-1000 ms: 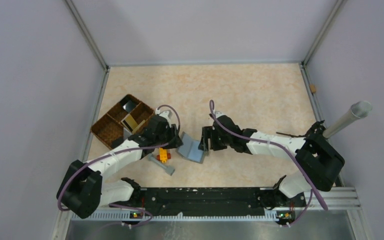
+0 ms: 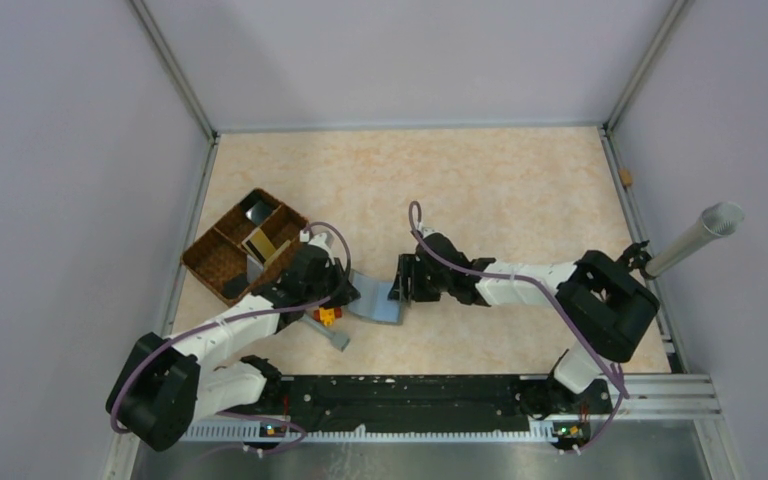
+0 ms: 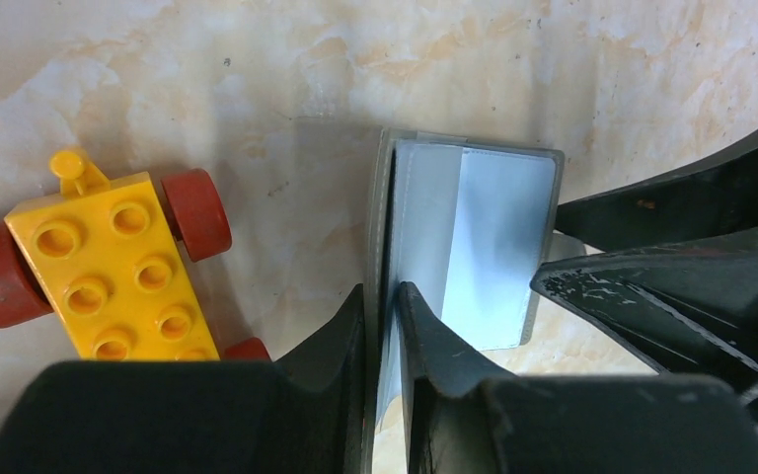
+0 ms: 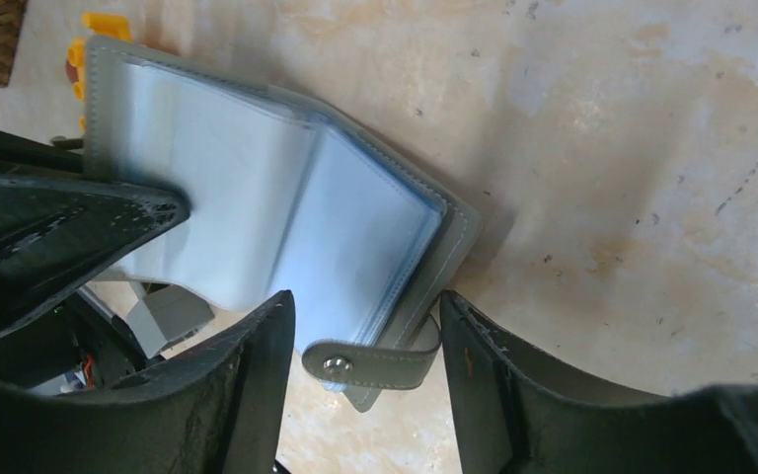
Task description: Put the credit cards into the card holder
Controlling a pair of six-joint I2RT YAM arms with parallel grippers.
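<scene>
The card holder (image 2: 378, 298) lies spread on the table between both grippers, showing pale blue pockets in a grey cover. My left gripper is shut on one edge of it, seen upright in the left wrist view. In the right wrist view, my right gripper stands part open over the holder's near end, where a grey strap with a snap (image 4: 375, 365) sits between its fingers. I cannot make out any separate credit card.
A yellow toy brick vehicle with red wheels (image 3: 99, 267) lies beside the holder, near a grey object (image 4: 170, 318). A divided wicker basket (image 2: 210, 255) with several items stands at the left. The back and right of the table are clear.
My left gripper has moved slightly left with the holder, which has turned a little. My right gripper has shifted slightly left, with its arm swung at the elbow.
</scene>
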